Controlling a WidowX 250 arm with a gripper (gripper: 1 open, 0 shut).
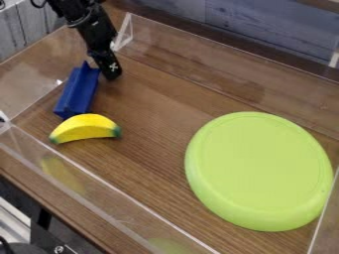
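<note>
My black gripper (103, 65) reaches in from the top left and is low over the board, at the upper end of a blue block (77, 91). It looks shut; I cannot make out anything held between its fingers. A yellow banana (85, 128) lies just below the block, on its side.
A large green disc (257, 171) fills the lower right of the wooden surface (185, 79). Clear walls run along the left and lower edges. The middle and upper right are bare.
</note>
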